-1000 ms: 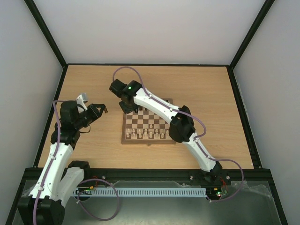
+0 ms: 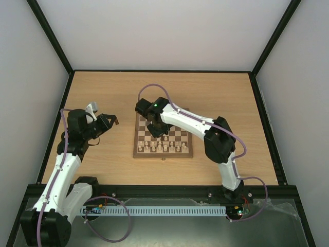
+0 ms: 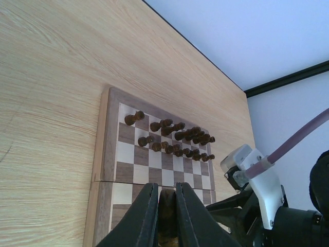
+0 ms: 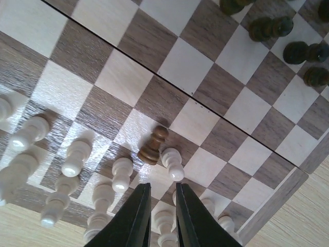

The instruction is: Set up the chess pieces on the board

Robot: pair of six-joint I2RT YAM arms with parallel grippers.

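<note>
My left gripper is shut on a dark brown chess piece [image 3: 167,216], held left of the chessboard [image 2: 137,144]. My right gripper hangs over the board; its fingertips look close together, and I cannot see what, if anything, is between them. In the right wrist view a brown piece [image 4: 152,146] lies tilted beside a white pawn [image 4: 172,164] among the white pieces, which fill the near rows. Dark pieces stand in the far half, seen also as rows in the left wrist view.
The wooden table [image 2: 231,103] is clear around the board on both sides and behind it. The right arm reaches across the board's right part. Dark frame rails and walls edge the table.
My right gripper has moved from the board's far left toward the near middle, to the right and forward. The left arm is practically unchanged.
</note>
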